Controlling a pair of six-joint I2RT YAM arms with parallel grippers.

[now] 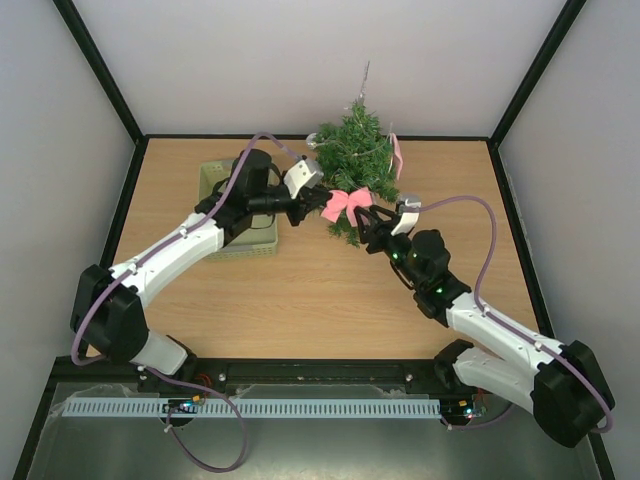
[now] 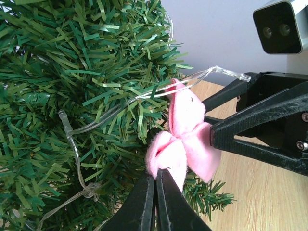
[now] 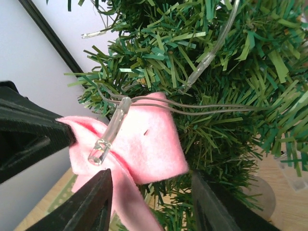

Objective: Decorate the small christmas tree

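The small green tree (image 1: 352, 150) stands at the back, with clear-wire lights on it and a pink bow (image 1: 345, 205) low on its front. My left gripper (image 1: 322, 200) is at the bow's left; in the left wrist view its fingertips (image 2: 164, 183) are closed at the edge of the bow (image 2: 195, 149). My right gripper (image 1: 370, 218) is at the bow's right, its fingers apart around or beside the pink fabric (image 3: 149, 139); a light bulb (image 3: 109, 130) hangs in front of the bow.
A pale green basket (image 1: 230, 245) sits behind the left arm. Another pink ribbon (image 1: 396, 155) hangs on the tree's right. The front and right of the wooden table (image 1: 300, 310) are clear.
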